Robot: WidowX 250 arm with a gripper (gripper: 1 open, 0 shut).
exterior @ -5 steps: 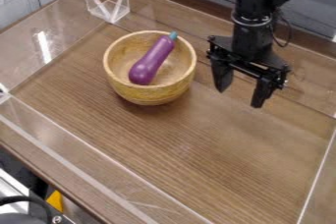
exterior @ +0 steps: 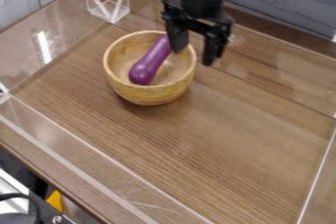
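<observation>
A purple eggplant [exterior: 153, 60] lies tilted inside a round yellow bowl [exterior: 149, 91] left of centre on the wooden table. The black gripper [exterior: 195, 39] is at the bowl's back right, beside the eggplant's upper end, its two prongs pointing down and apart. It stands open, with nothing seen between them.
A clear plastic V-shaped piece [exterior: 108, 3] stands at the back left. A wall runs along the back edge. The right half and front of the table [exterior: 237, 149] are bare. A black cable and a yellow object sit at the lower left corner.
The gripper has moved left from the right side of the table to the back right of the bowl. The bowl and eggplant have not moved.
</observation>
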